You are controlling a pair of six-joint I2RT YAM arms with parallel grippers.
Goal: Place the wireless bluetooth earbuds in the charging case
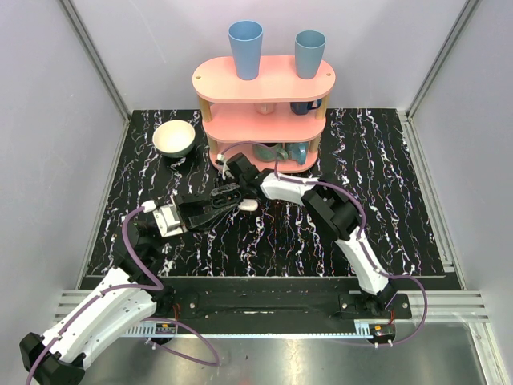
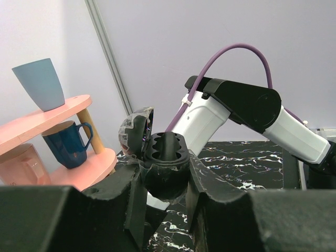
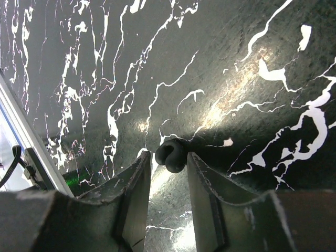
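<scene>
In the left wrist view my left gripper is shut on the black charging case (image 2: 165, 173), held upright with its lid open and some clear film or tape on it. In the right wrist view a black earbud (image 3: 175, 160) lies on the marble table, just beyond the fingertips of my right gripper, which stands part open around or just above it; whether they touch I cannot tell. In the top view both grippers crowd together near the middle, partly hiding each other.
The pink shelf (image 1: 264, 72) with cups stands at the back, a white bowl (image 1: 173, 136) to its left. The table's right side (image 1: 393, 200) is clear.
</scene>
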